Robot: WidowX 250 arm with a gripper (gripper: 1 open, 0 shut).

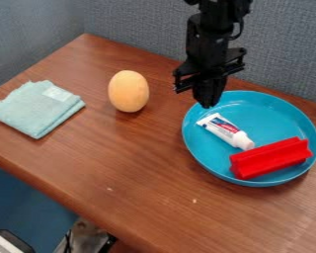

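Note:
The black gripper (205, 91) hangs pointing down over the back-left rim of a round blue plate (276, 115); whether its fingers are apart is hard to tell. On the plate lie a white toothpaste tube (228, 131) and a red block-like object (271, 158) in front of it. An orange egg-shaped object (127, 91) stands on the wooden table (121, 188) to the left of the plate. A folded pale blue cloth (37, 108) lies at the table's left.
Grey padded walls run behind the table. The middle and front of the table are bare wood. The table's left edge drops to a blue floor.

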